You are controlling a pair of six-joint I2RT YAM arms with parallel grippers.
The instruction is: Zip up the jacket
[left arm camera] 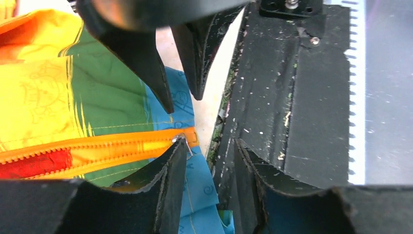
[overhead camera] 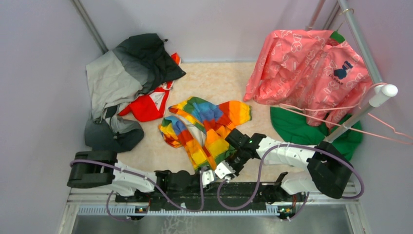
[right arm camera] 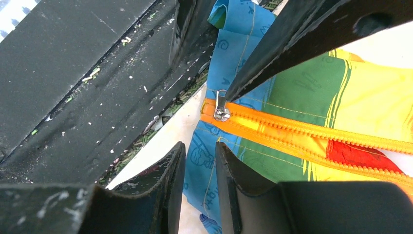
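The rainbow jacket (overhead camera: 202, 124) lies on the table, its lower end at the front edge, both grippers over it there. In both wrist views its orange zip (right arm camera: 311, 139) runs to the blue hem, with the metal slider (right arm camera: 221, 111) at that end. My left gripper is part open with nothing between its fingers, just beside the slider. My right gripper has a narrow gap between its fingertips, over the blue hem below the slider, holding nothing visible. In each wrist view the other gripper's dark fingers reach in from above.
A grey and black jacket (overhead camera: 117, 83) with red cloth lies back left. A pink jacket (overhead camera: 302, 68) hangs on a rail (overhead camera: 360, 112) at the right, over green cloth (overhead camera: 302, 124). The table middle behind the rainbow jacket is clear.
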